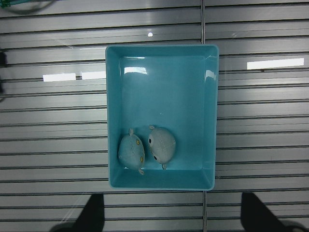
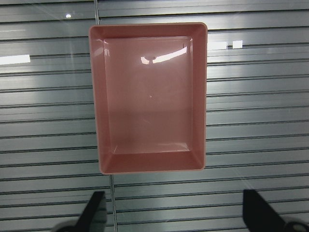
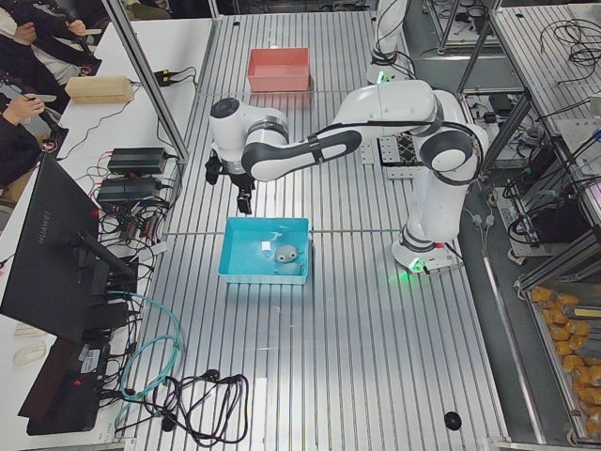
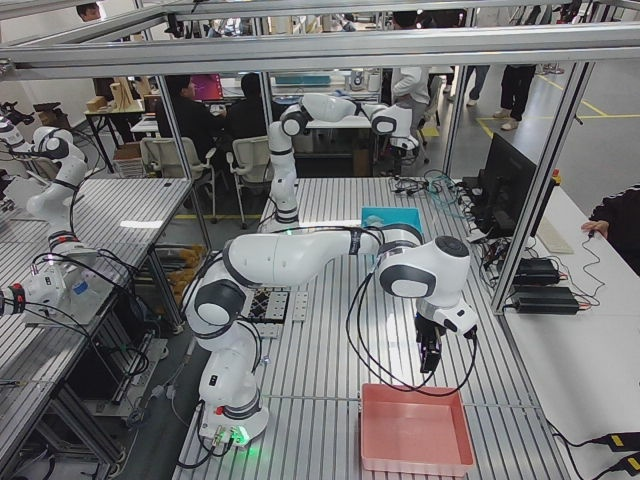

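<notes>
A blue bin (image 3: 263,246) (image 1: 161,82) holds two plush toys: a light-blue one with yellow spots (image 1: 130,152) and a grey-white one (image 1: 161,145). My left gripper (image 3: 228,188) is above the table beside this bin, open and empty. A pink bin (image 3: 278,68) (image 2: 148,96) stands empty. My right gripper (image 4: 440,340) hangs over the table by the pink bin, open with nothing between its fingers.
A monitor (image 3: 52,254), power units (image 3: 131,188) and tangled cables (image 3: 202,404) line one side. A perforated plate (image 4: 268,310) lies near an arm base. Bare slatted table surrounds both bins.
</notes>
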